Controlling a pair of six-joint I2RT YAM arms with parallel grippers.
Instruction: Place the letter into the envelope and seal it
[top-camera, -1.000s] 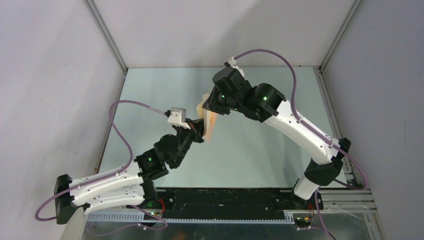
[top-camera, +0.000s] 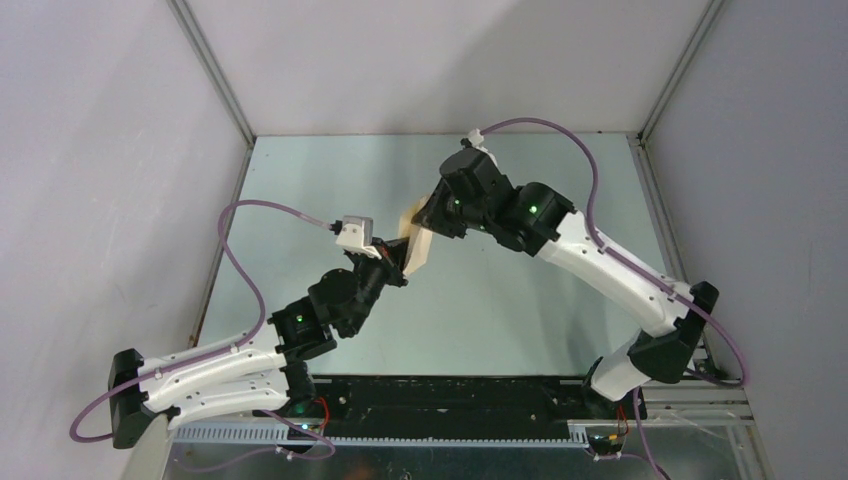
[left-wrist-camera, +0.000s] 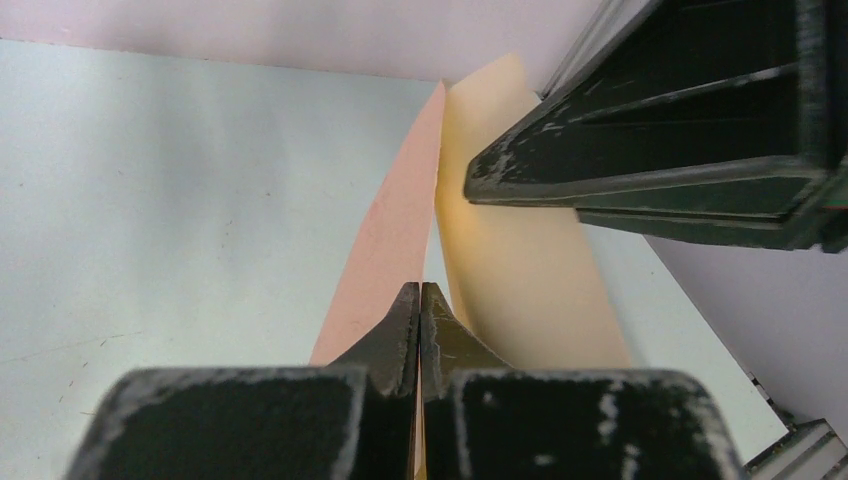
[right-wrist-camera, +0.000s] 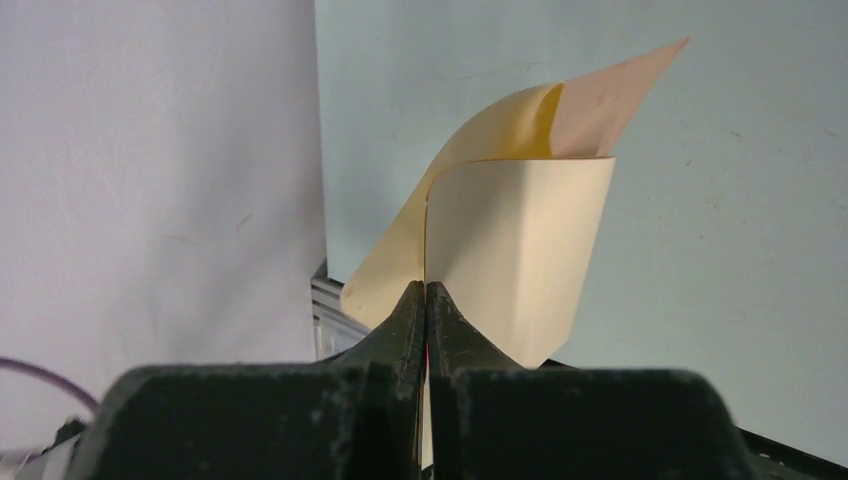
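Note:
A cream paper envelope (top-camera: 418, 250) is held up off the table between my two grippers. My left gripper is shut, and a thin edge of paper runs between its fingers. In the left wrist view a pinkish sheet (left-wrist-camera: 395, 215) stands beside the cream face, joined near the top; whether it is the letter or a flap, I cannot tell. My right gripper is shut at the fold of the envelope (right-wrist-camera: 530, 220), which runs into its fingertips. Above the fold, the opening shows yellow inside with a pinkish point sticking out.
The pale table (top-camera: 510, 320) is bare around both arms. Walls (top-camera: 90, 180) close it in on the left, right and back. A dark gap (top-camera: 450, 405) lies along the front. Both arms meet closely at the paper.
My right gripper has shifted slightly toward the front and right, bending the paper into a different shape. The left arm has stayed still.

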